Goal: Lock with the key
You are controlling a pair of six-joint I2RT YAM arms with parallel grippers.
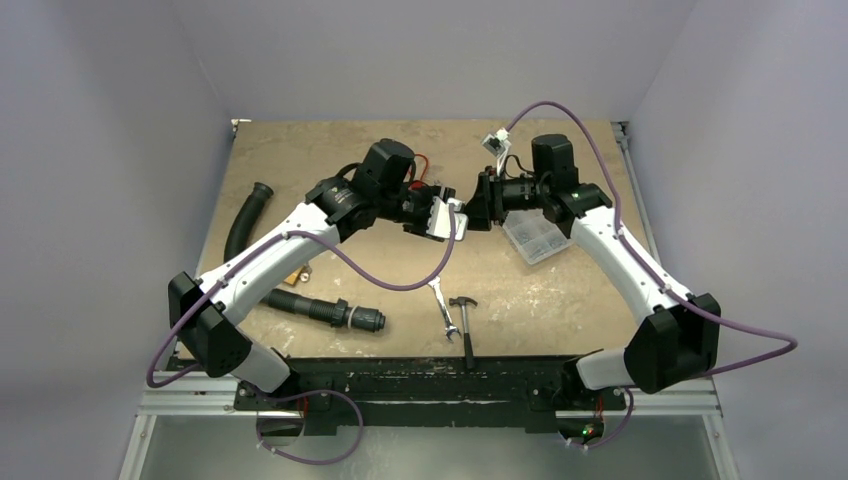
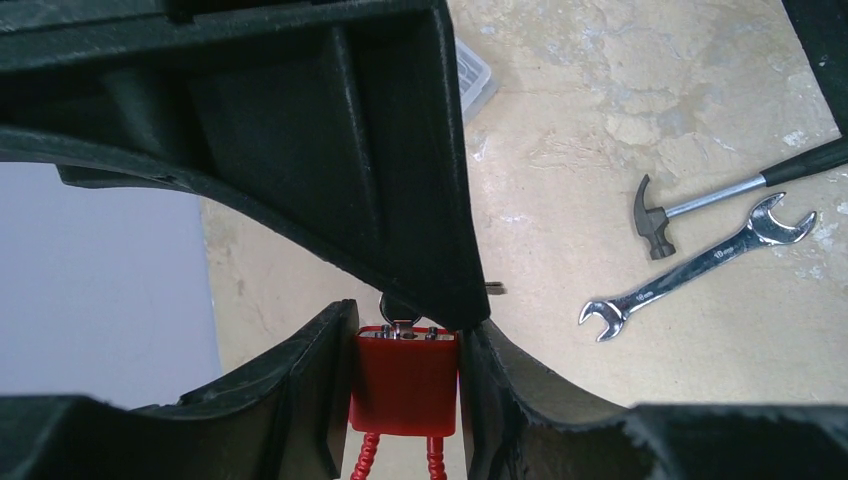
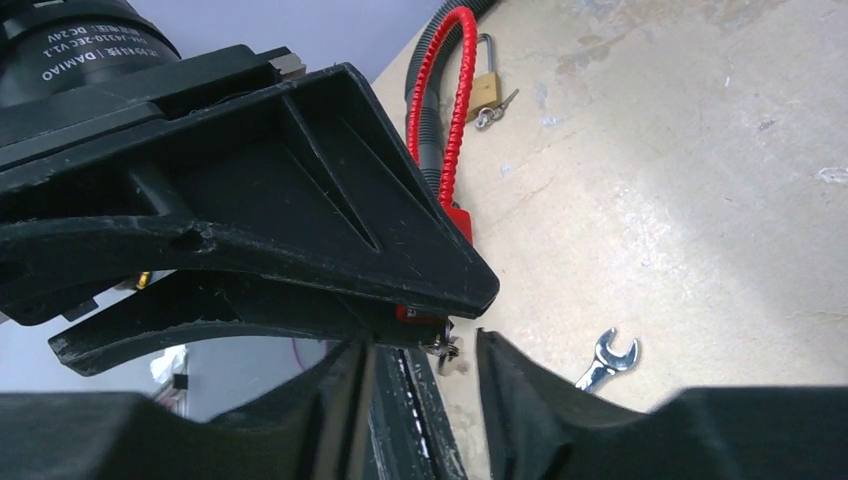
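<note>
My left gripper is shut on a red padlock (image 2: 405, 385) with a red coiled shackle. A small metal key (image 3: 443, 350) sticks out from the padlock, with my right gripper around its outer end; its fingertips stand part open with a gap. In the left wrist view, the black finger of the other gripper hangs just above the lock's top and hides most of the key. In the top view, both grippers meet above the middle of the table.
A wrench (image 1: 444, 305) and a hammer (image 1: 463, 330) lie below the grippers. A clear organizer box (image 1: 540, 240) is at the right. Black hoses (image 1: 250, 210) and a brass padlock (image 3: 483, 92) lie to the left.
</note>
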